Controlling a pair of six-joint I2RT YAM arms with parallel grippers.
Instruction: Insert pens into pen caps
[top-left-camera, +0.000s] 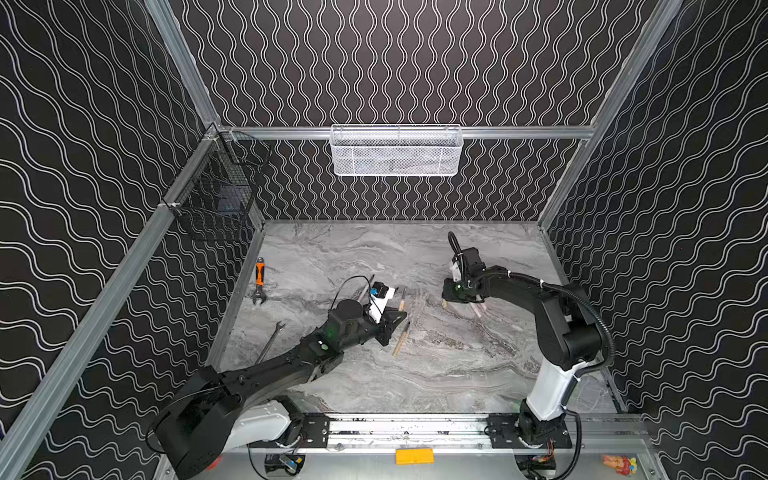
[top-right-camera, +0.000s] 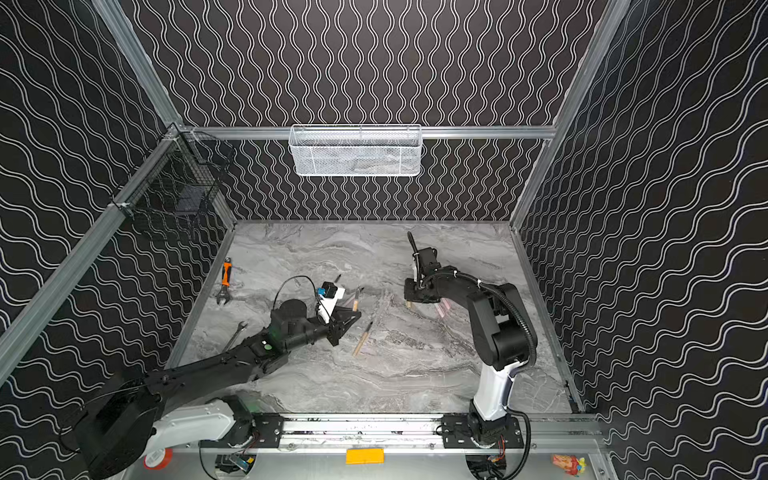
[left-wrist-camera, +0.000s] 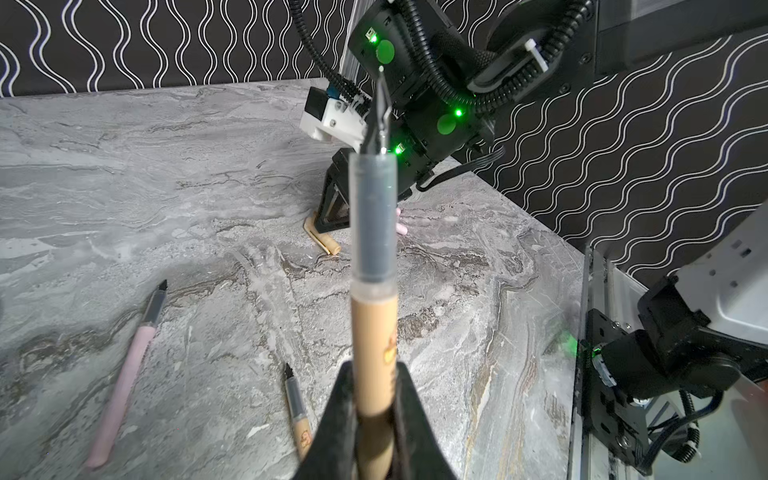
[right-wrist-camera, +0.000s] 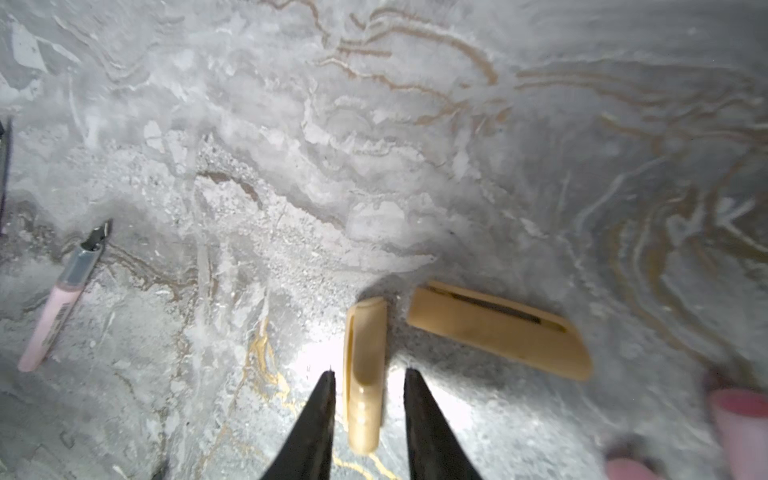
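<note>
My left gripper is shut on a yellow pen that stands upright in the left wrist view, its dark nib at the top. My right gripper points down at the table, fingers apart, with a yellow cap between them. Bare table shows on both sides of that cap; whether either finger touches it I cannot make out. Another yellow cap lies just to the right. Pink caps show at the lower right. On the table lie a pink pen and another yellow pen, both uncapped.
An orange-handled wrench and a metal spanner lie at the left side. A white mesh basket hangs on the back wall, a black wire basket on the left. The back and front of the table are mostly clear.
</note>
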